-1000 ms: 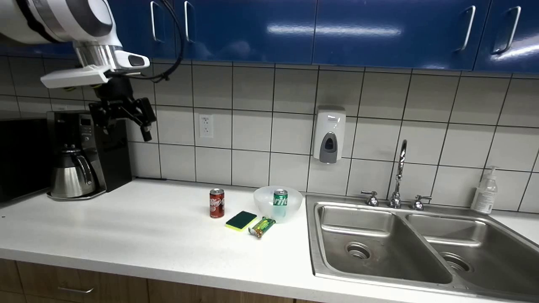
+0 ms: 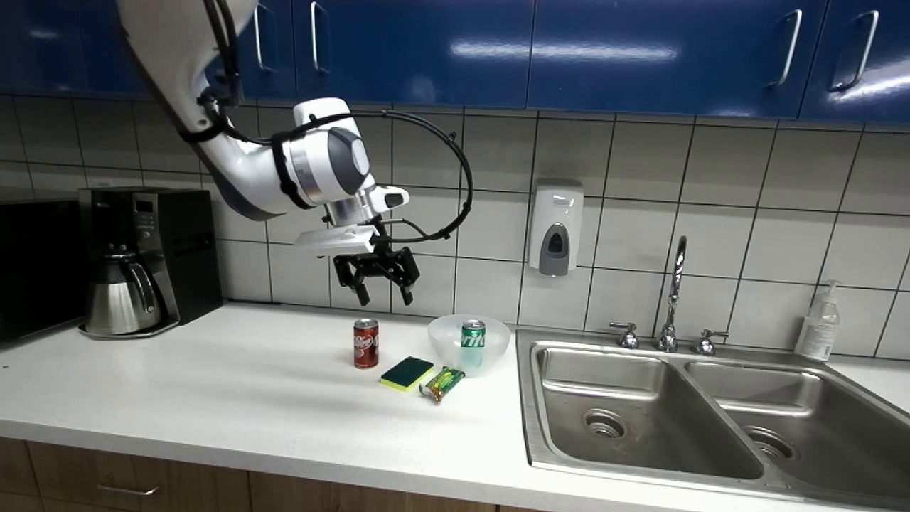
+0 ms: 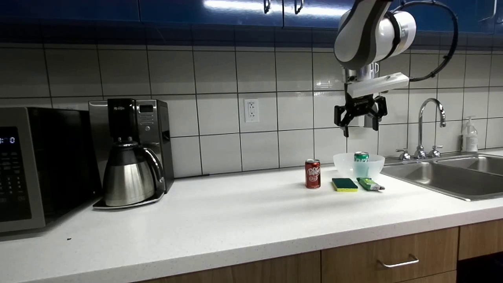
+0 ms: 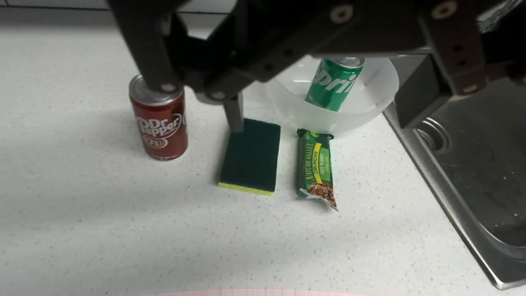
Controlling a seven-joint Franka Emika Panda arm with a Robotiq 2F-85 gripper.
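Note:
My gripper (image 2: 384,296) hangs open above the counter, its fingers apart and empty. Below it in exterior view 1 stands a red Dr Pepper can (image 2: 366,343), upright. To the can's right lies a sponge (image 4: 250,157), dark green on top and yellow underneath. A green granola bar (image 4: 315,165) rests beside the sponge, close to the front of a translucent white bowl (image 4: 380,93). Inside that bowl is a green Sprite can (image 4: 335,83); in the wrist view the gripper's dark parts cover the bowl's far side.
The steel double sink (image 2: 527,409) with its faucet (image 2: 674,294) borders the bowl's right side. A coffee maker (image 3: 132,155) and a microwave (image 3: 35,165) occupy the left end. Blue cabinets (image 2: 409,51) hang overhead. The counter (image 3: 212,221) is otherwise clear at front and left.
My gripper has travelled right and downward, from near the coffee maker to above the cans and bowl. The objects on the counter have stayed in place.

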